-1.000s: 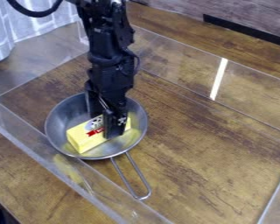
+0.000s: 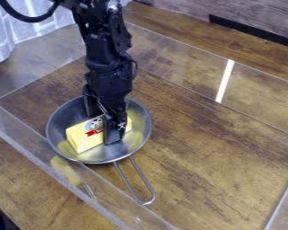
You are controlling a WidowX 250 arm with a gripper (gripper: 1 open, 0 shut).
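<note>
A metal pan (image 2: pixel 62 121) with a wire handle pointing toward the lower right sits on the wooden table at left. In it lies a yellow block (image 2: pixel 84 137) with a red and white label. The black robot gripper (image 2: pixel 105 126) reaches down from the top into the pan at the block, its dark fingers over and beside it, partly hiding it. The gripper is open; whether the fingers touch the block is unclear.
The wooden tabletop (image 2: pixel 219 144) is clear to the right and behind, with a white strip of glare on the transparent wall at the back. Transparent walls run along the left and right edges.
The gripper has shifted slightly down and left within the pan, and the yellow block appears moved a little with it.
</note>
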